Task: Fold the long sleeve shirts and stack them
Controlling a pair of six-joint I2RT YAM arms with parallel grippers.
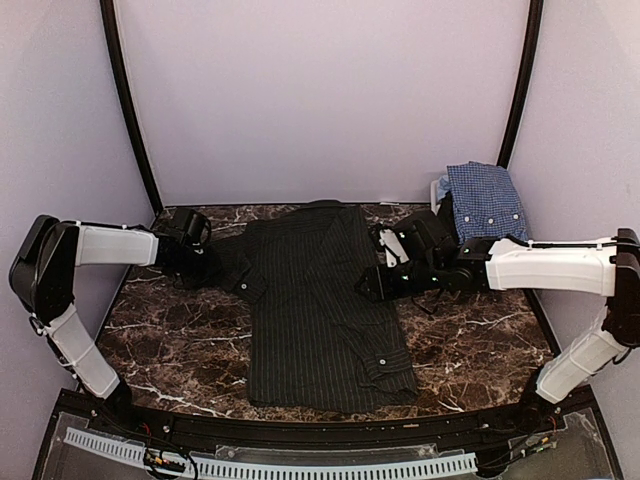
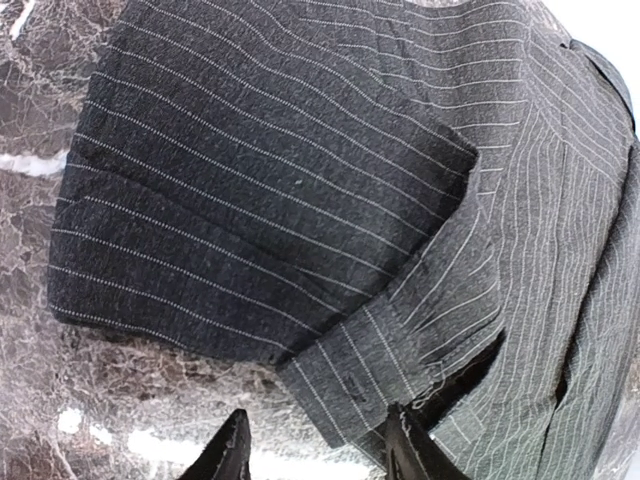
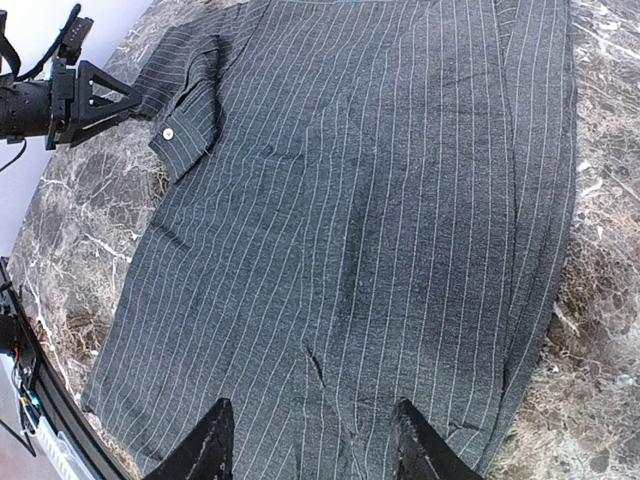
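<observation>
A dark pinstriped long sleeve shirt (image 1: 290, 340) lies spread on the marble table, collar end at the back. Its right-hand sleeve is folded onto the body, with the buttoned cuff (image 1: 385, 362) near the front right. On the left the other sleeve (image 2: 250, 170) still sticks out, bent so that its cuff (image 3: 185, 140) angles toward the front. My left gripper is open over the table and sleeve edge, nothing between its fingers. Above the shirt's right side hovers my right gripper, likewise open and empty.
At the back right, a blue checked shirt (image 1: 485, 205) hangs over a light container (image 1: 436, 190). Bare marble (image 1: 170, 345) lies left of the shirt, and a narrower clear strip (image 1: 480, 350) to its right.
</observation>
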